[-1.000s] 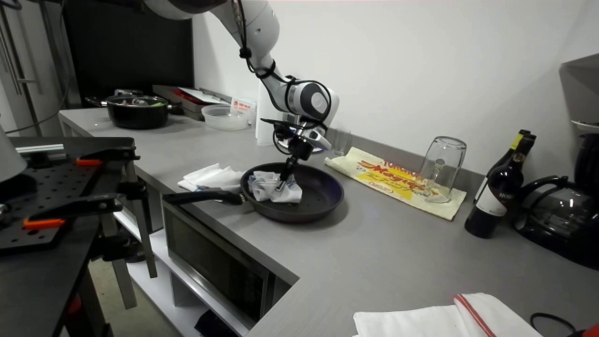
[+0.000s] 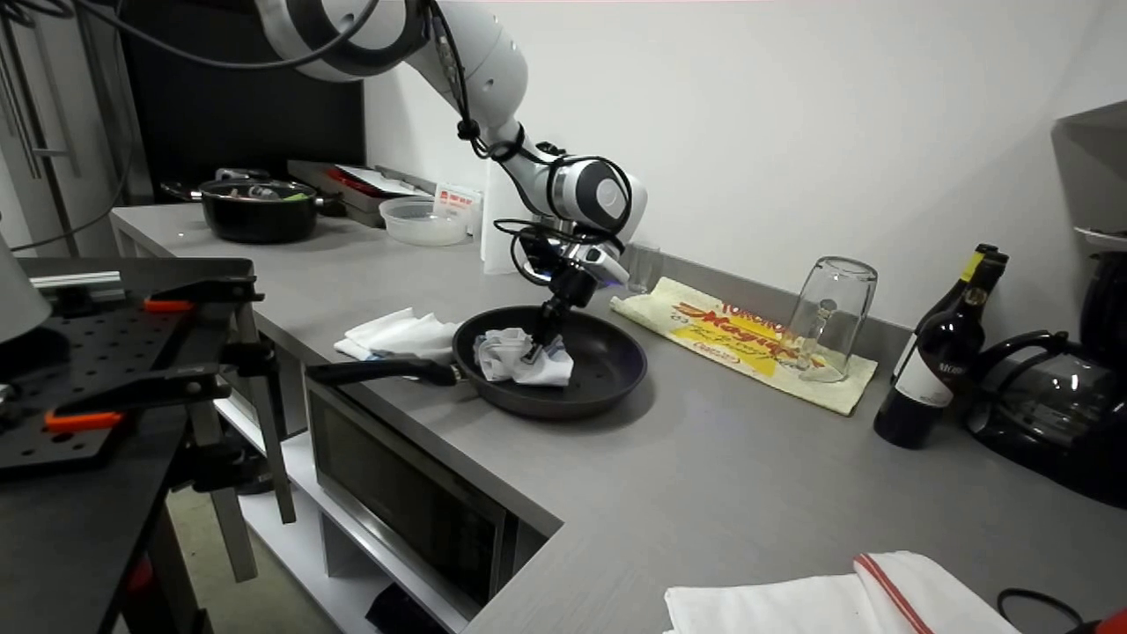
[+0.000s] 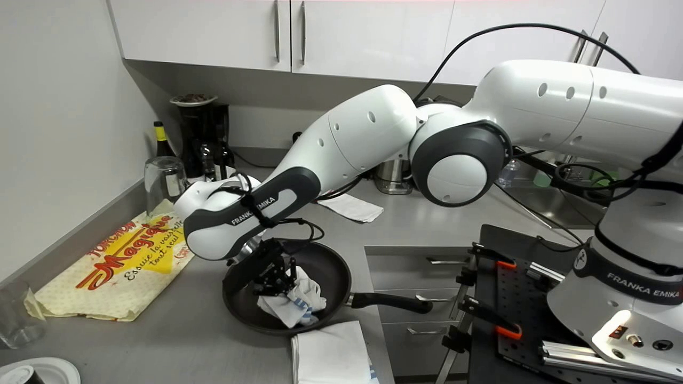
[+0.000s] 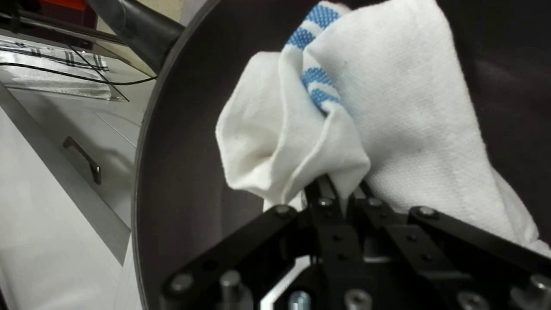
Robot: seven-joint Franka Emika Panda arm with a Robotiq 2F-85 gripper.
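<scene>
A white cloth with blue stripes (image 4: 408, 88) lies bunched inside the black frying pan (image 4: 175, 206). My gripper is shut on a pinched fold of it, with the fabric bulging up around the fingertips. In exterior view 1 the cloth (image 2: 544, 366) rests on the left part of the pan's floor, and the pan (image 2: 602, 396) sits on the counter with its handle (image 2: 380, 370) reaching left past the counter edge. Exterior view 2 has the arm leaning into the pan (image 3: 336, 269) from above, hiding part of the cloth (image 3: 307, 294).
Another folded white cloth (image 3: 330, 355) lies right by the pan. A yellow printed towel (image 2: 729, 338) with an upturned glass pitcher (image 2: 835, 317) is along the wall, near the wine bottles (image 2: 935, 364). Bare counter (image 2: 697, 475) extends in front of the pan.
My gripper and the cloth have shifted slightly to the right within the pan in exterior view 1. The pan has stayed in place.
</scene>
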